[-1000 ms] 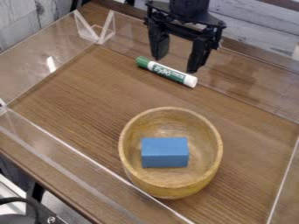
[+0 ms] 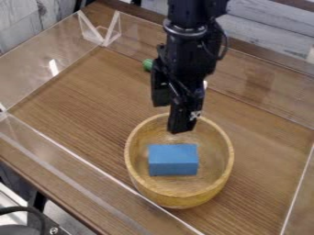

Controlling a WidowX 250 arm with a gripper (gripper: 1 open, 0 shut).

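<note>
My gripper [image 2: 172, 101] hangs above the back rim of a yellow bowl [image 2: 139, 153], open, its two dark fingers apart. Inside the bowl a blue block [image 2: 173, 160] lies near the middle. The arm hides most of the green-and-white tube [image 2: 149, 65] behind it; only small parts show at either side.
The wooden table [image 2: 73, 110] is clear on the left and on the right of the bowl. A pale raised edge runs along the left and back of the table. A dark cable lies at the bottom left corner.
My gripper has come forward and down from the back of the table, by the tube, to above the bowl. The bowl and block look unmoved.
</note>
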